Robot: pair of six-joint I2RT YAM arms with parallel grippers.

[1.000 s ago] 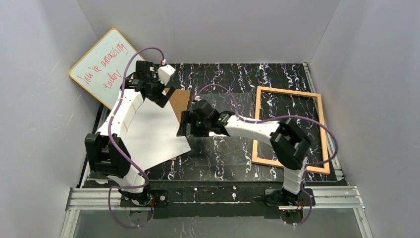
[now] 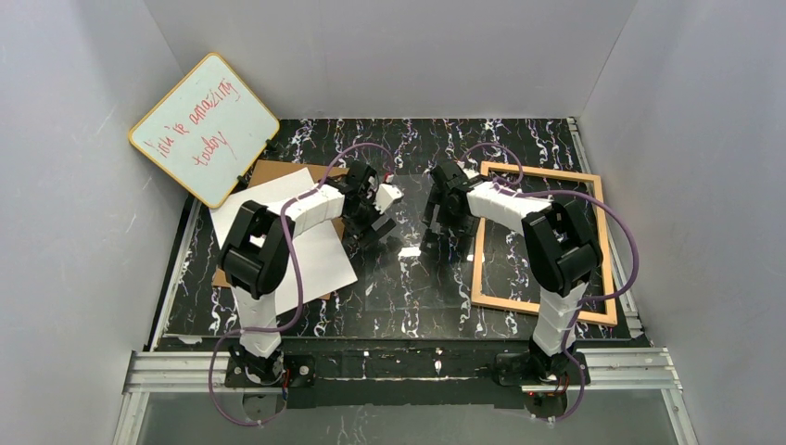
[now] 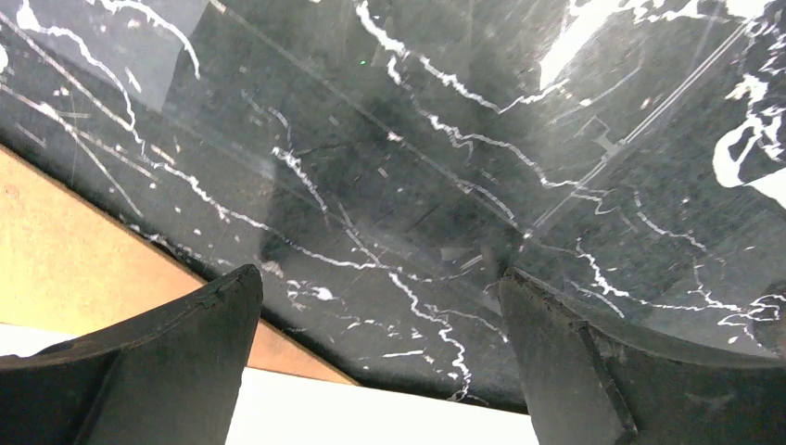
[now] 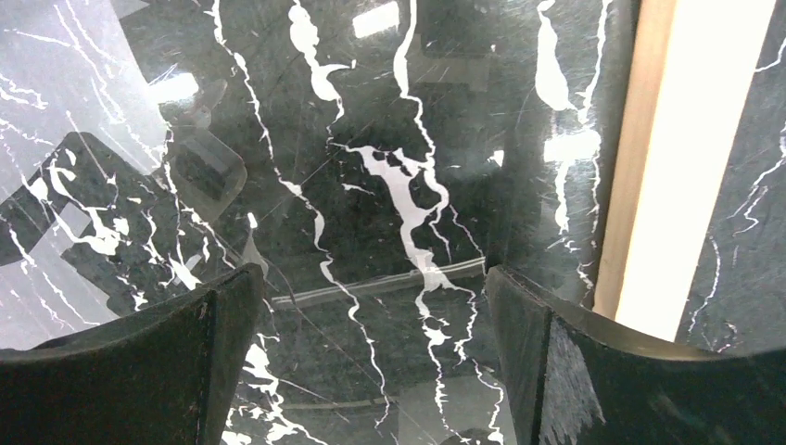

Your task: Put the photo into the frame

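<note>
The wooden frame (image 2: 505, 303) lies empty on the right of the table, and its pale bar (image 4: 690, 167) runs down the right wrist view. On the left a large blank white sheet (image 2: 320, 264) rests over a brown board (image 2: 280, 171); whether it is the photo I cannot tell. A clear, see-through sheet (image 2: 408, 301) lies flat on the marble between them. Above its left side my left gripper (image 2: 376, 230) is open and empty. My right gripper (image 2: 434, 211) hangs over its right side, left of the frame, also open with nothing between its fingers.
A small whiteboard (image 2: 204, 130) with red writing leans at the back left, partly overhanging the white sheet. Bare marble (image 2: 408, 139) shows at the back middle. Grey walls enclose the back and sides.
My left gripper has swung right and toward the front, from over the white sheet to the clear sheet. The right gripper has moved right, away from the white sheet. Sheets and frame look unmoved.
</note>
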